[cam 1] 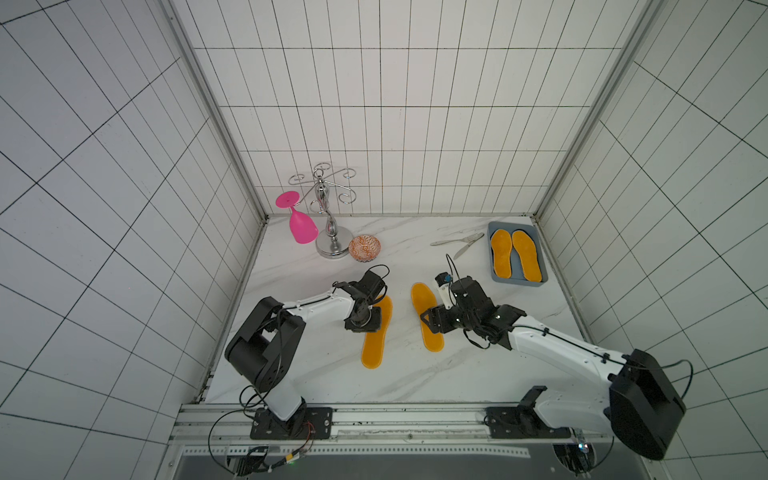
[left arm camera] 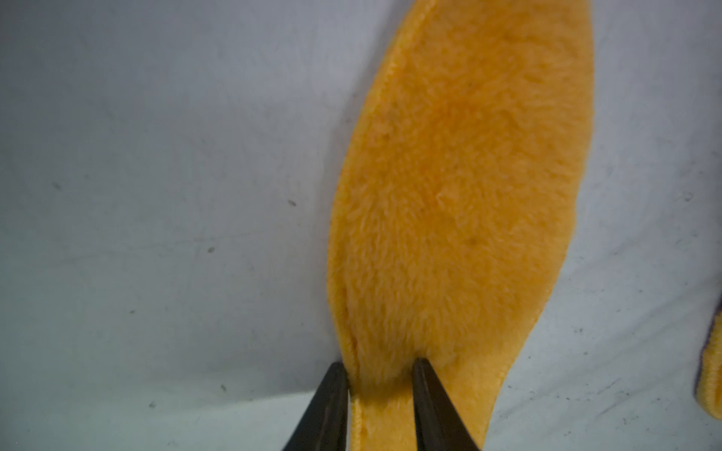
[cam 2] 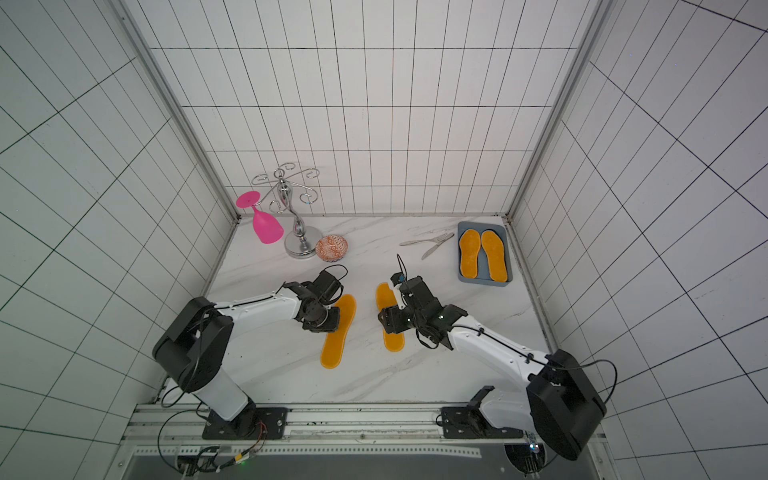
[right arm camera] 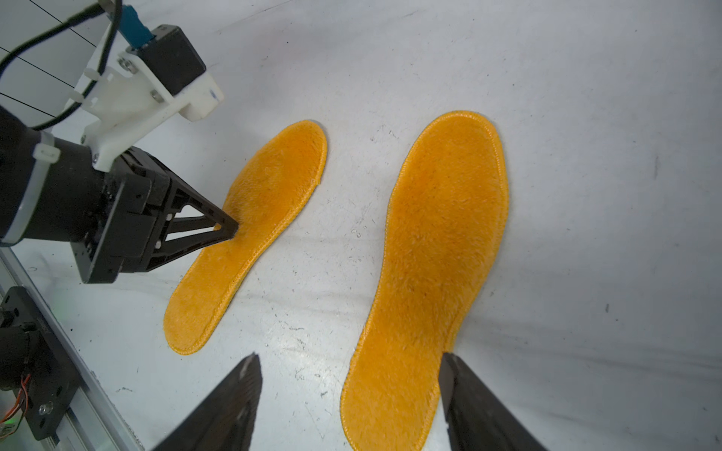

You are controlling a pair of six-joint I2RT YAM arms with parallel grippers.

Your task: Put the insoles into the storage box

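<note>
Two orange insoles lie on the table: the left one (cam 1: pixel 373 349) under my left gripper, the other (right arm camera: pixel 436 248) below my right gripper. In the left wrist view my left gripper is part open, its fingertips at the left insole's edge, one on each side of that rim; a firm grip cannot be told. My right gripper stands open with nothing between its fingers. The grey-blue storage box (cam 1: pixel 540 252) at the back right holds two orange insoles (cam 1: pixel 501 249).
A silver stand (cam 1: pixel 332 240) with a pink goblet (cam 1: pixel 302 225) and a patterned bowl (cam 1: pixel 365 247) stands at the back left. Metal utensils (cam 1: pixel 456 240) lie left of the box. The front of the table is largely clear.
</note>
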